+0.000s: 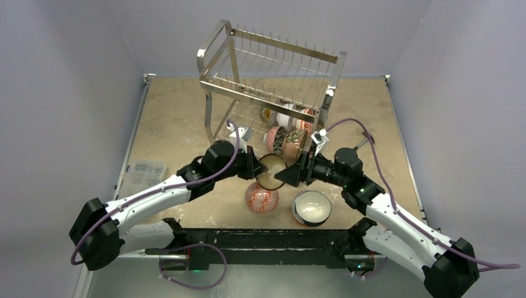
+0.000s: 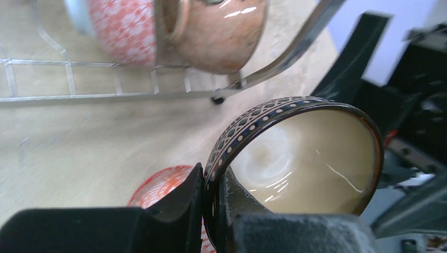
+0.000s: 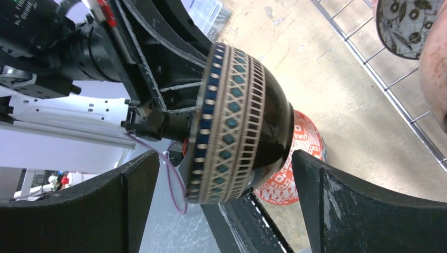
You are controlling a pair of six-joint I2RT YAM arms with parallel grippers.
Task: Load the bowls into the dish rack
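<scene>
A dark bowl with a patterned band and cream inside is held tilted on its side above the table. My left gripper is shut on its rim, one finger inside and one outside. On the bowl's opposite side, my right gripper stands open, its fingers apart with the bowl between or just beyond them. A red-and-white patterned bowl lies upside down below. A white-lined bowl stands upright to its right. The metal dish rack holds several bowls on its lower level, including a brownish one.
The rack's lower front edge and leg stand close behind the grippers. A clear plastic container lies at the table's left. A dark-headed tool lies at the right. Bare table shows left of the rack.
</scene>
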